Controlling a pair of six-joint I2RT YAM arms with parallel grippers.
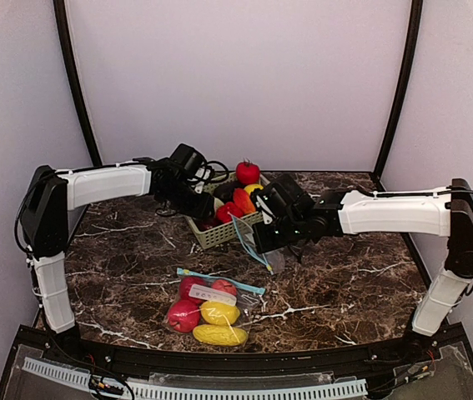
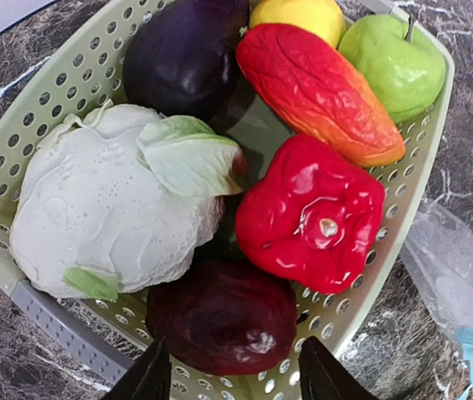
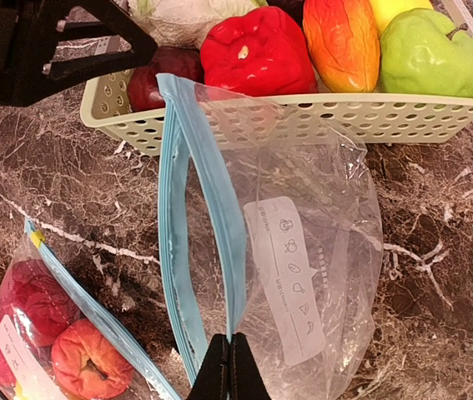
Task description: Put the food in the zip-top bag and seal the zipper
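Observation:
An empty clear zip top bag (image 3: 303, 250) with a blue zipper strip hangs with its mouth parted. My right gripper is shut on the lip of that strip. In the left wrist view my left gripper stands open at the near corner of the basket, its fingers (image 2: 151, 375) apart. Just beyond the fingertips lies a dark red vegetable (image 2: 223, 321), not visibly gripped. Beside it in the basket are a red pepper (image 2: 311, 212) and a white cabbage (image 2: 115, 200). An eggplant (image 2: 182, 54), a mango (image 2: 319, 92) and a green apple (image 2: 395, 62) lie farther in.
The pale perforated basket (image 1: 213, 239) stands at the back centre, a red tomato (image 1: 248, 172) at its far end. A filled bag (image 1: 211, 312) of several fruits and a corn cob lies at the front. Bare marble table (image 1: 128, 275) is free to the left.

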